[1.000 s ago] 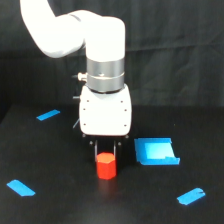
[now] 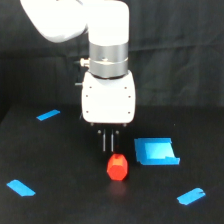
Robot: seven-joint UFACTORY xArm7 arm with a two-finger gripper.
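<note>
A small red block (image 2: 117, 168) sits on the dark table, just right of centre and turned so that an edge faces the camera. The white arm comes down from the top, and its gripper (image 2: 108, 149) hangs behind and slightly left of the block. Both slim fingers show close together with a narrow dark gap between them, and no object can be made out there. Whether a fingertip touches the block cannot be told from this angle.
To the right of the block lies a shallow bright blue open box or tray (image 2: 156, 162). Flat blue strips mark the table at the front left (image 2: 20, 188), front right (image 2: 191, 196) and back left (image 2: 48, 115). Elsewhere the dark surface looks clear.
The gripper has risen a little and its fingers stand closer together than before. The red block has shifted slightly right and turned.
</note>
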